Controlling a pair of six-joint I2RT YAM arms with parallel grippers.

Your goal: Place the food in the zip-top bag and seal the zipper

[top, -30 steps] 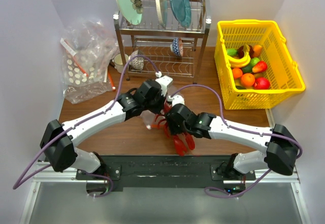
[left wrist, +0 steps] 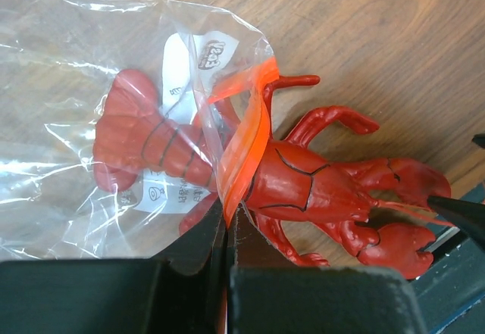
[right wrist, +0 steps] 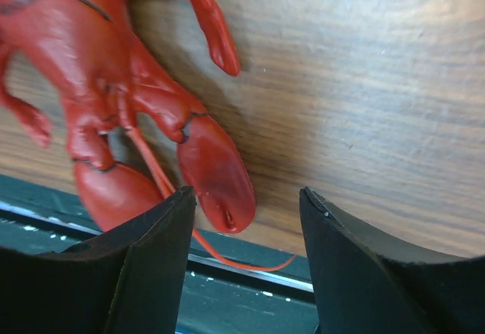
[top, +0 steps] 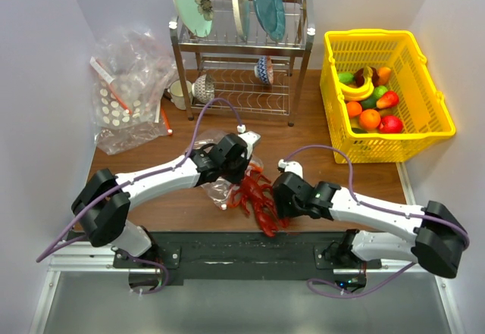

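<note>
A red toy lobster [top: 256, 196] lies near the table's front edge. In the left wrist view, the tail half of the lobster [left wrist: 289, 181] is inside the clear zip bag [left wrist: 68, 141], while its front legs and claws stick out past the orange zipper strip [left wrist: 247, 148]. My left gripper is shut at the bag's orange mouth edge, the strip running down to its fingertips. Part open, my right gripper stands around the tip of one lobster claw [right wrist: 220, 175], with a gap on the right side; a thin red antenna [right wrist: 250, 264] trails between the fingers.
More clear bags [top: 129, 95] lie at the back left. Behind stands a dish rack [top: 239, 107] with plates and bowls. A yellow basket [top: 420, 133] of fruit is at the back right. Bare table [top: 356, 186] shows in front of it.
My right gripper has moved right and toward the table's front edge, along the lobster to its claws. The left arm shifted slightly, and the lobster slid a little toward the front edge.
</note>
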